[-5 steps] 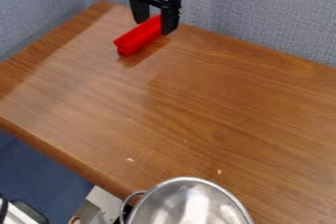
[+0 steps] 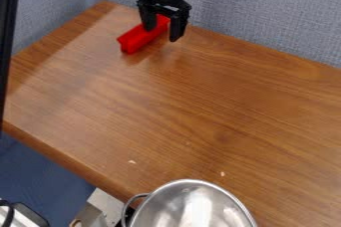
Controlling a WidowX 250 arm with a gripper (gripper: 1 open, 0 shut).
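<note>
My black gripper [image 2: 163, 22] hangs from the top of the view at the back left of the wooden table, right over a red elongated block [image 2: 135, 39]. Its two fingers are spread, one to either side of the block's far end. Whether they touch it I cannot tell.
A steel pot [image 2: 193, 209] with a handle sits at the bottom edge of the view. Grey padded walls [image 2: 273, 17] line the back and left. The table [image 2: 213, 112] is otherwise clear, with blue floor [image 2: 40, 176] past its front-left edge.
My gripper has moved slightly to the right and down over the block. The red block looks unmoved.
</note>
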